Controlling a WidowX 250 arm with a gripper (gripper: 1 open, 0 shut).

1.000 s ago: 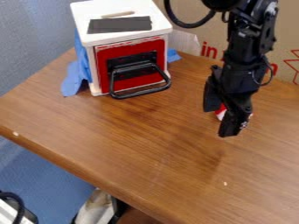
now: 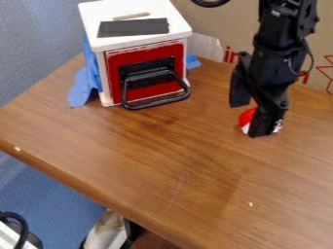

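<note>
My black gripper points down at the right of the wooden table, over a red and white round object that it partly hides. Whether the fingers are open or shut on it is unclear. A white toy oven with a red front, a black handle and a dark pad on top stands at the back left.
A blue cloth lies under and beside the oven. A cardboard panel stands behind. The middle and front of the table are clear. A blue-grey surface lies beyond the left edge.
The arm has moved slightly up and to the right, and its gripper now sits higher in the view, with more of the red object showing.
</note>
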